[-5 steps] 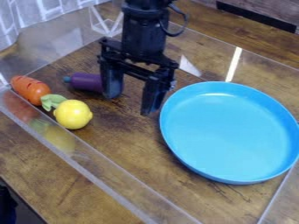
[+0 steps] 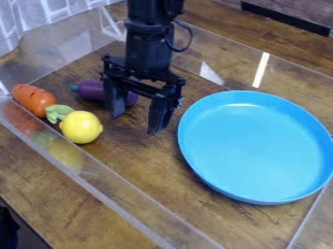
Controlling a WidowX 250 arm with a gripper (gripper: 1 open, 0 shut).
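My black gripper (image 2: 138,105) hangs over the middle of the wooden table, open, its two fingers pointing down. Its left finger is close in front of a purple eggplant (image 2: 93,89); whether they touch I cannot tell. A yellow lemon (image 2: 81,126) lies to the front left of the gripper, and an orange carrot (image 2: 33,99) with a green top is at the far left. A large blue plate (image 2: 254,148) fills the right side, beside the gripper.
A clear transparent edge (image 2: 53,146) runs along the left front. The wooden tabletop (image 2: 169,214) is bare in front and at the back right.
The gripper has shifted somewhat to the left, away from the blue plate and toward the eggplant and lemon. The objects on the table look unmoved.
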